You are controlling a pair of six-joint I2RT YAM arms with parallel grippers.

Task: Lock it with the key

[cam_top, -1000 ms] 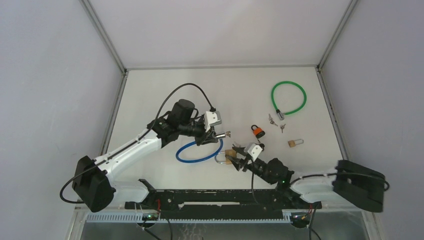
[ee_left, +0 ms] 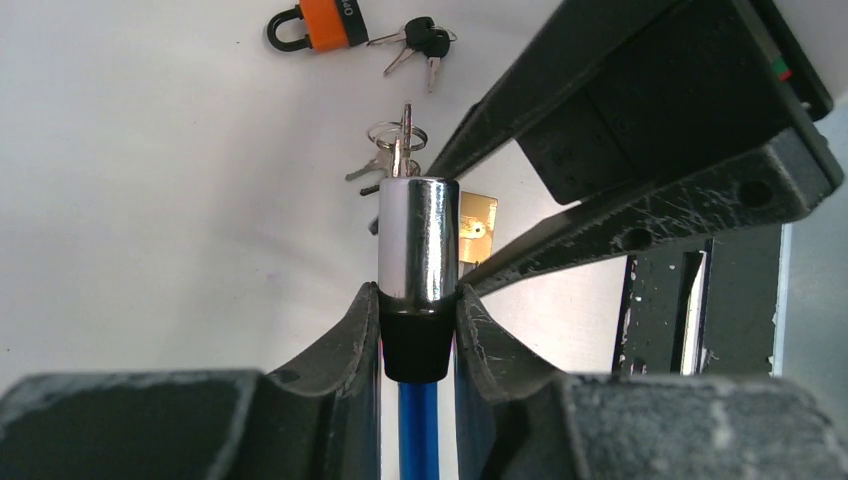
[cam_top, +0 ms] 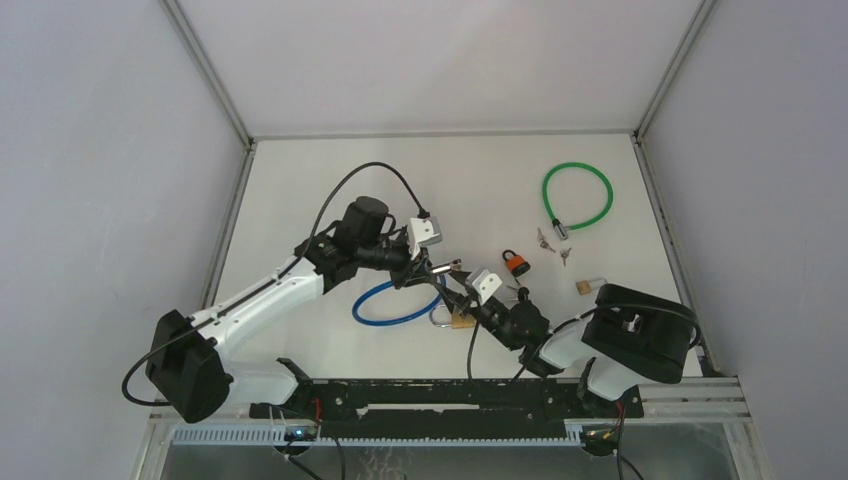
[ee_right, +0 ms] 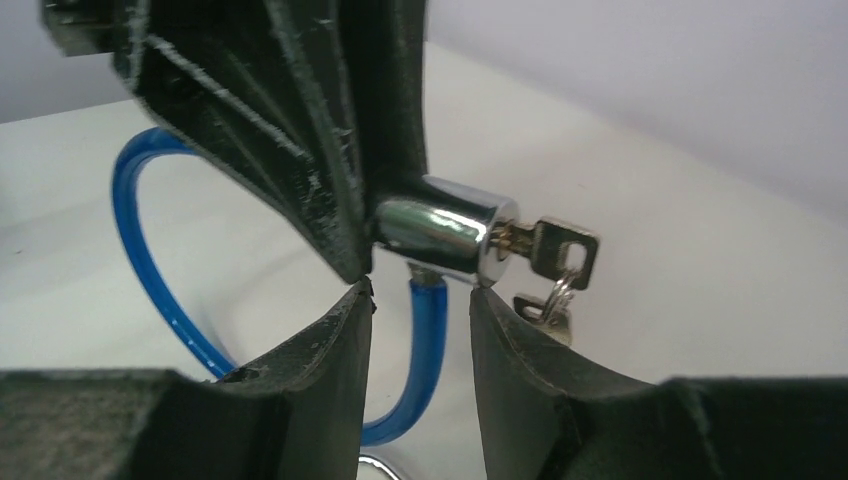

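Observation:
The blue cable lock has a shiny metal cylinder, which my left gripper grips at its black collar. A key stands in the end of that cylinder, with a second key hanging from its ring. My right gripper is open beside the cylinder. In the right wrist view the key's head lies to the right of its two fingers, not between them. The left wrist view has the right fingers coming in from the right, close to the cylinder.
A brass padlock lies below the grippers. An orange padlock, loose keys, another brass padlock and a green cable lock lie to the right. The back left of the table is clear.
My right gripper has moved left and away from the table's front edge, up to the lock cylinder. The left arm and the blue lock are almost still.

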